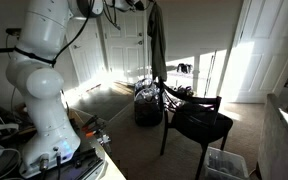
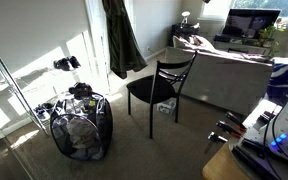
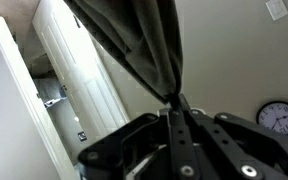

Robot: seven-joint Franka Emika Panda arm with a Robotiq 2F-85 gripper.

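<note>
A dark grey-green cloth (image 1: 158,45), perhaps a garment, hangs in long folds from my gripper. In the wrist view the cloth narrows to a pinch at my fingertips, and the fingers are shut on it. Exterior view 2 shows the same cloth (image 2: 123,40) hanging at the top, the gripper itself out of frame. Its lower end is in the air, behind the black chair (image 1: 197,122) in exterior view 1 and to the left of that chair in exterior view 2.
A dark mesh hamper (image 2: 81,133) with things inside stands on the floor left of the chair. A clear plastic bin (image 1: 225,165) sits by the chair's front right. Shoes (image 2: 66,63) rest on a rack by the wall. Open carpet lies in front of the chair.
</note>
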